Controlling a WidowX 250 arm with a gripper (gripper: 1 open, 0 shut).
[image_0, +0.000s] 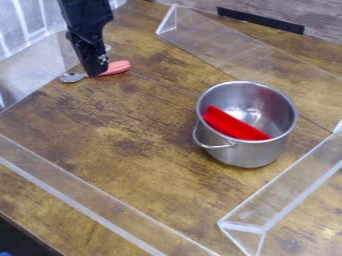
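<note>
My gripper is at the upper left, shut and pointing down at a utensil with a red handle and a metal head lying on the wooden table. The fingers overlap the utensil near the base of its handle; whether they touch it is unclear. A steel pot stands right of centre with a long red object inside it.
Clear plastic barriers edge the workspace at the left, top right, lower left and lower right. The middle of the wooden table is clear.
</note>
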